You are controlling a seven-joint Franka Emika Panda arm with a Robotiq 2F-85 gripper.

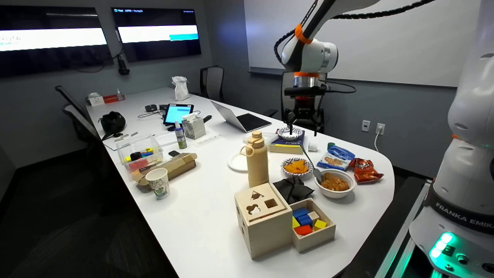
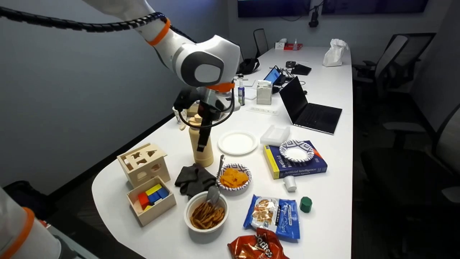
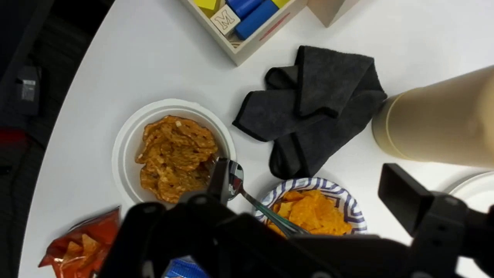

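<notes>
My gripper point(image 1: 303, 129) is open and holds nothing, hanging above the table with its fingers pointing down. In the wrist view its two fingers point(image 3: 401, 197) are wide apart. Below them are a patterned paper bowl point(image 3: 355, 217) of orange chips and part of a spoon point(image 3: 247, 197). That spoon reaches from a white bowl point(image 3: 121, 153) of brown pretzel snacks, where its head rests near the rim, across to the chip bowl. A crumpled dark grey cloth point(image 3: 319, 97) lies beside both bowls.
A tan bottle point(image 2: 203, 146) stands upright near the cloth. The wooden shape-sorter box point(image 1: 264, 222) and a tray of blocks point(image 1: 319, 238) occupy the near corner. Snack bags point(image 2: 274, 216), a book point(image 2: 302, 170) bearing another patterned bowl point(image 2: 296, 151), and a white plate point(image 2: 238, 143) surround the bowls.
</notes>
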